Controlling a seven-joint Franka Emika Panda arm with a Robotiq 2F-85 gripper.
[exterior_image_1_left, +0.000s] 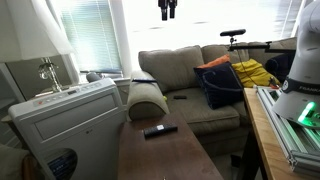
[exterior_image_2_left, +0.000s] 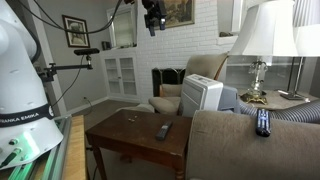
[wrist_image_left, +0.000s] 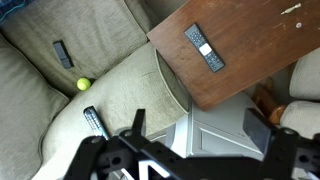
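High above the room hangs my gripper, open and with nothing between its fingers; in the wrist view the gripper shows its two dark fingers spread wide. Below it, a dark remote with a pale patch lies on the brown wooden table. Another remote rests on the sofa's arm. A third, smaller dark one is on the seat cushion, and a small yellow-green ball sits near the arm. The gripper touches none of them.
A white cabinet-like unit stands beside the table, with a lamp behind the sofa. Dark blue, orange and yellow cushions or cloths lie at the sofa's far end. Small thin items lie on the table, whose surface is otherwise mostly bare.
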